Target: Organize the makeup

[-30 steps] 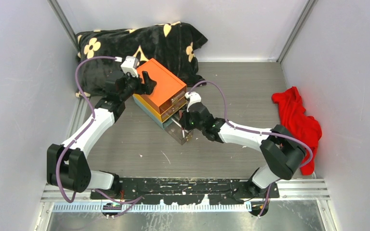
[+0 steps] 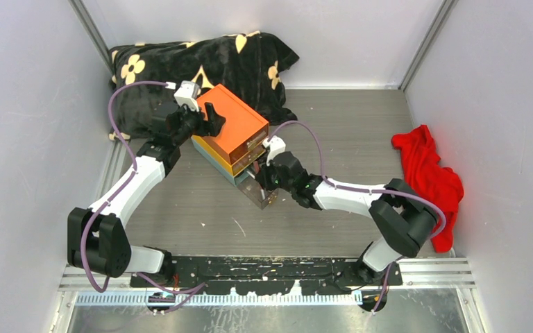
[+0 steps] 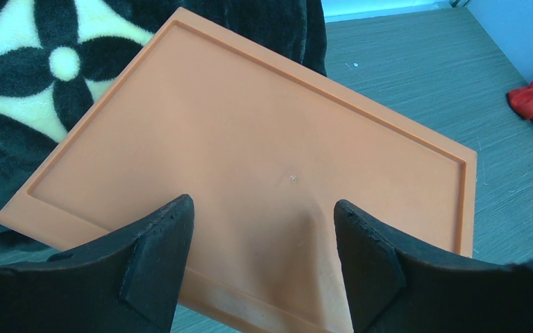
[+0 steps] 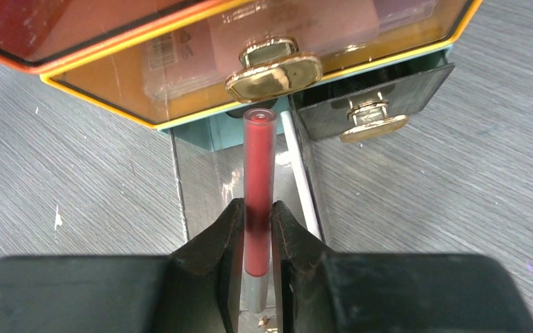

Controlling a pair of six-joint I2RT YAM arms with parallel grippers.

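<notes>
The makeup organizer (image 2: pixel 230 127) has an orange top, a yellow tier and a teal bottom tier. Its clear lower drawer (image 4: pixel 198 182) is pulled out, with a white stick (image 4: pixel 300 173) lying along one side. Over that drawer, my right gripper is shut on a red makeup tube (image 4: pixel 259 163) with a clear end; in the top view the arm hides most of it. My left gripper stands open over the orange lid (image 3: pixel 250 125), nothing between its fingers.
A smaller dark drawer (image 4: pixel 375 104) beside it is slightly out. A black floral blanket (image 2: pixel 159 66) lies behind the organizer, and a red cloth (image 2: pixel 427 180) lies at the right. Grey floor (image 2: pixel 347 132) between is clear.
My right gripper has shifted slightly left in the top view, over the drawer, carrying the red tube. The left arm shows no visible movement.
</notes>
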